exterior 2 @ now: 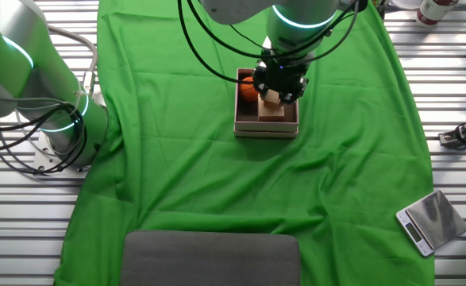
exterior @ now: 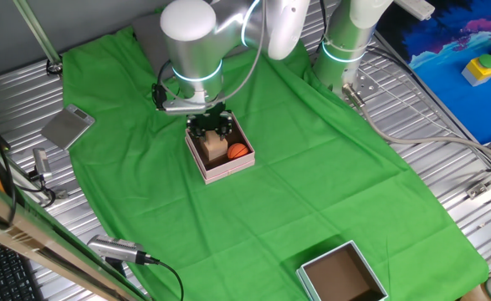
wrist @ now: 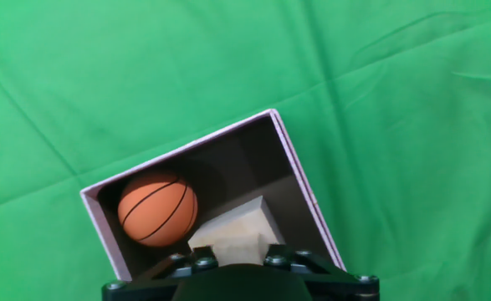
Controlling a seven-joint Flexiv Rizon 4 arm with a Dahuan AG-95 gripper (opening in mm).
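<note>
A pale wooden block lies in a pinkish open box with a dark inside. Beside it in the same box rests a small orange basketball. My gripper reaches down over the box, its fingers holding a second, smaller wooden block above the one in the box. In the wrist view the smaller block shows between the fingertips, its near end hidden by the gripper. The fingers press on it. The ball is clear of the fingers.
A second open box, light-rimmed and empty, stands near the front edge of the green cloth. A small scale lies at one side, and a dark grey pad at another. Much of the cloth is bare.
</note>
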